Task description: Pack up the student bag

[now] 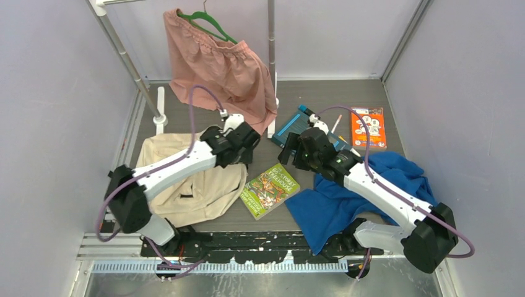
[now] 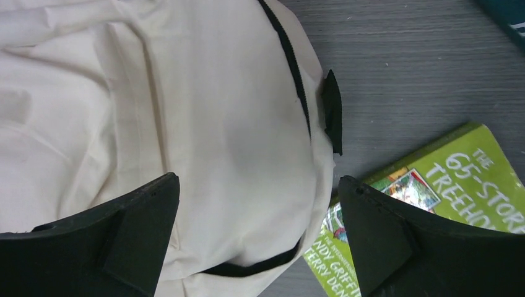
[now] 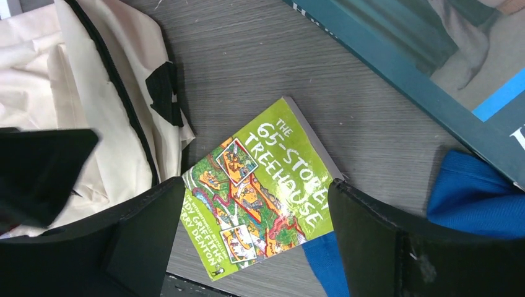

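Note:
A cream cloth bag (image 1: 207,195) lies flat on the left of the floor, its black zip edge (image 2: 291,59) towards the middle. Right beside it is the green Treehouse book (image 1: 270,190), cover up. Over the bag's right side hangs my left gripper, open and empty; the bag edge and a corner of the book show between its fingers. My right gripper is open above the green book with nothing held. Partly behind the right arm in the top view lies the teal Homer book (image 1: 291,129).
An orange book (image 1: 368,129) and a pencil (image 1: 336,124) lie at the back right. Blue cloth (image 1: 328,207) spreads over the front right. Pink shorts (image 1: 216,68) hang from a green hanger on the rack at the back.

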